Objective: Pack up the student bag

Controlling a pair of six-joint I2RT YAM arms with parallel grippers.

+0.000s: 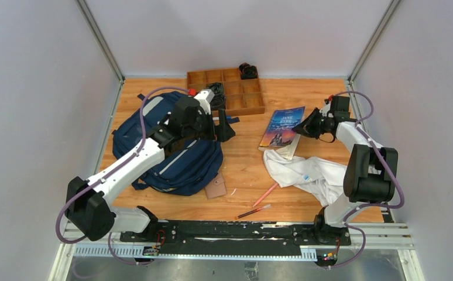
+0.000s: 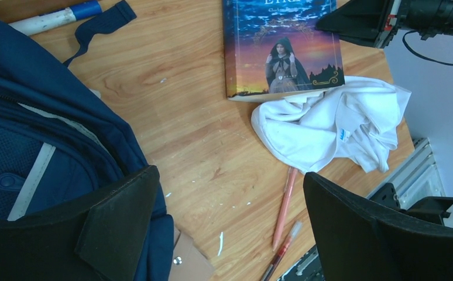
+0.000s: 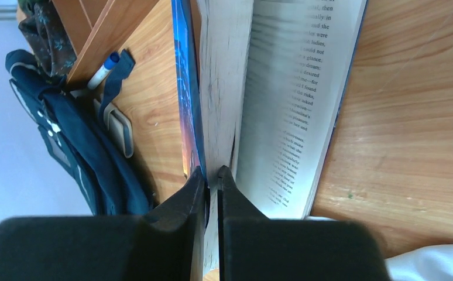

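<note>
In the top view, a blue and orange book (image 1: 283,126) is tipped up on the table's right half. My right gripper (image 1: 299,130) is shut on the book's right edge. The right wrist view shows the front cover and part of the pages (image 3: 221,82) pinched between its fingers, while other printed pages (image 3: 294,99) fall open to the right. On the left lies the navy student bag (image 1: 174,170), mostly beneath my left arm. Over the bag's right side, my left gripper stands open, nothing between its fingers; bare table shows through the gap.
A white cloth (image 1: 312,175) touches the book's near end. A pink pencil (image 1: 266,194) and a pen (image 1: 253,212) lie in front. The brown wallet (image 1: 216,186) is beside the bag. At the back sits a wooden tray (image 1: 234,111) holding dark items.
</note>
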